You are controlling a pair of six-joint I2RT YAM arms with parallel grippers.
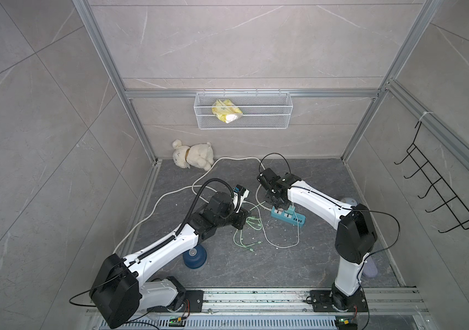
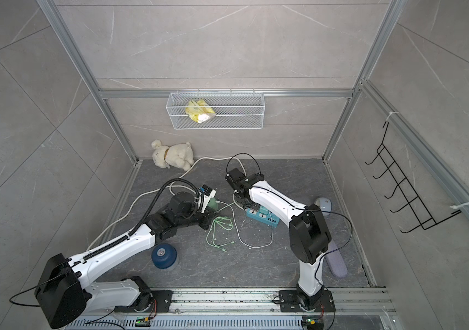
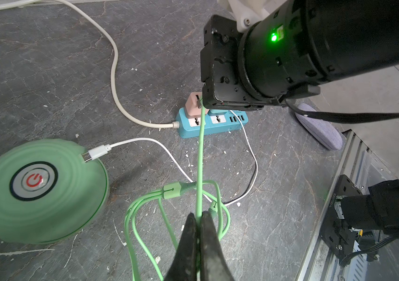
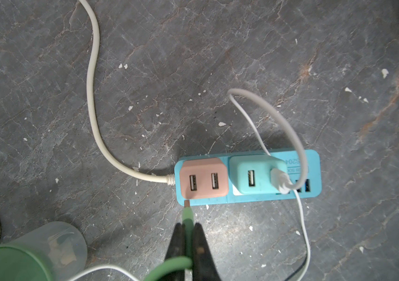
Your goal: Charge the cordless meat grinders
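Observation:
My right gripper is shut on a green cable, its plug (image 4: 186, 208) just beside the pink charger (image 4: 203, 174) on the blue power strip (image 4: 310, 164). A cyan charger (image 4: 241, 174) beside it has a white plug in it. My left gripper is shut on the same green cable lower down, above its loose loops. In the left wrist view, the green grinder (image 3: 3, 196) has a white plug (image 3: 97, 151) at its lid edge.
A blue grinder (image 1: 195, 259) stands near the left arm, a grey-lilac object (image 3: 316, 124) lies by the right wall, a teddy (image 1: 193, 154) at the back. A wire basket (image 1: 267, 110) hangs on the back wall.

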